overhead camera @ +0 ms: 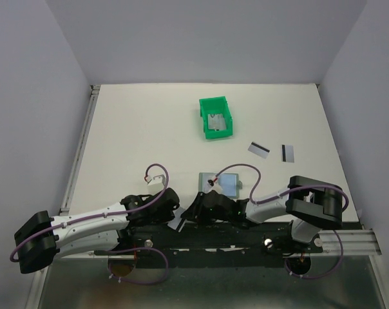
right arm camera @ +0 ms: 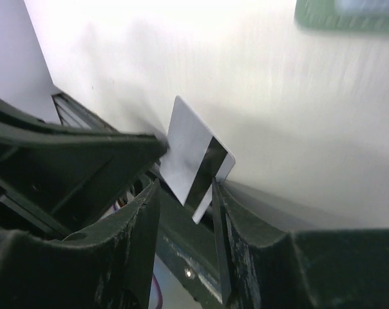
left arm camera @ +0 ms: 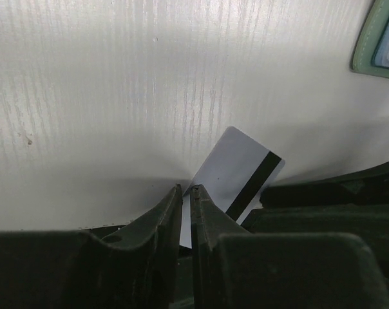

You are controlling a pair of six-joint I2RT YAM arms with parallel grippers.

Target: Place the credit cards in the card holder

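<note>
A grey card with a black stripe lies at the table's front edge between the grippers, also visible as a card (right arm camera: 188, 145) in the right wrist view. My left gripper is over its left part, fingertips close together; whether it grips the card is unclear. My right gripper has its fingertips slightly apart at the card's lower corner, a narrow gap between them. The green card holder (overhead camera: 228, 185) sits behind my right gripper. Two more cards, a tilted one (overhead camera: 259, 149) and an upright-oriented one (overhead camera: 288, 153), lie at the right.
A green box (overhead camera: 216, 133) with grey contents stands at the back centre. The left of the white table (overhead camera: 136, 122) is clear. Both arms crowd the front edge.
</note>
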